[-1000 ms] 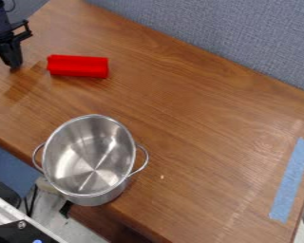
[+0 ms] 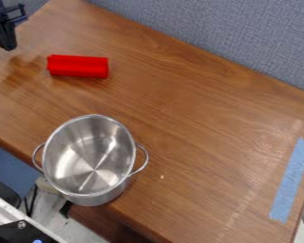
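A red cylinder (image 2: 79, 65) lies on its side on the wooden table toward the upper left. A steel pot (image 2: 91, 157) with two wire handles stands at the lower left, near the table edge. My black gripper (image 2: 8, 44) is at the upper left edge of the view, left of and above the red cylinder, partly out of frame. It looks shut, with nothing visible between its fingers.
The middle and right of the wooden table (image 2: 205, 114) are clear. A strip of blue tape (image 2: 289, 180) runs along the right side. A grey padded wall (image 2: 243, 38) borders the back.
My gripper has risen up the view and away from the red cylinder, toward the frame's upper left. The cylinder and pot have not moved.
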